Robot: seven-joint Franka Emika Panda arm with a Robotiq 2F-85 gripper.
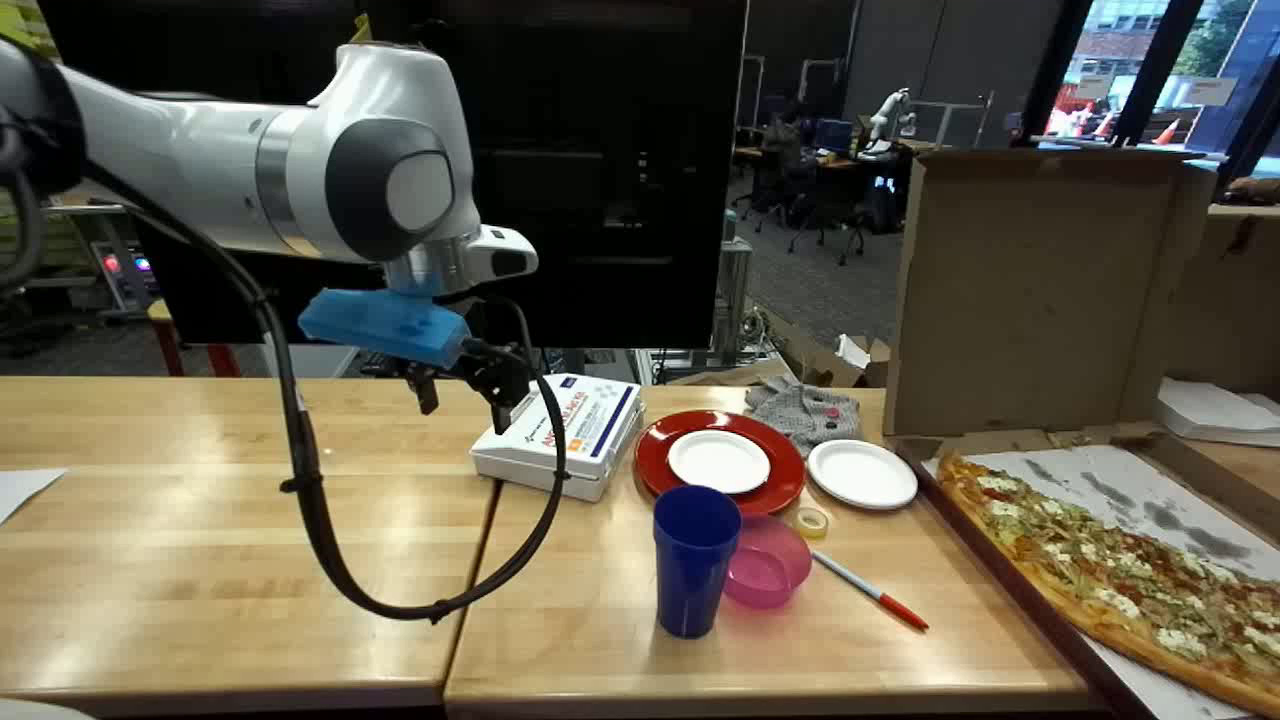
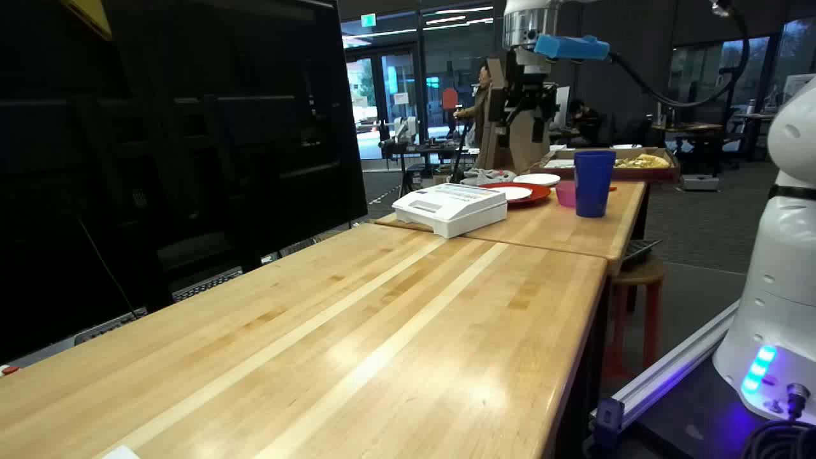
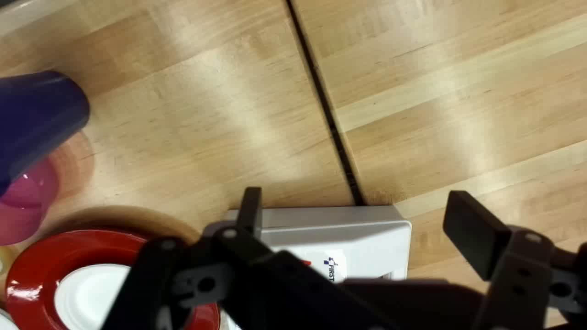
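My gripper is open and empty, held above the table near the white first aid case (image 3: 330,236). In exterior view 1 its fingertips hang over the case's left side, clear of the lid. The case (image 1: 564,432) lies closed across the seam between two tables. To its right a small white plate (image 1: 719,461) rests on a red plate (image 1: 786,476). A blue cup (image 1: 693,564) stands upright near the front edge, with a pink bowl (image 1: 768,560) just behind it.
A second white plate (image 1: 861,474), a tape roll (image 1: 810,522), a red-capped marker (image 1: 870,590) and grey cloth (image 1: 804,410) lie to the right. An open pizza box (image 1: 1044,300) with pizza (image 1: 1104,576) fills the far right. The left table (image 2: 344,329) is mostly bare.
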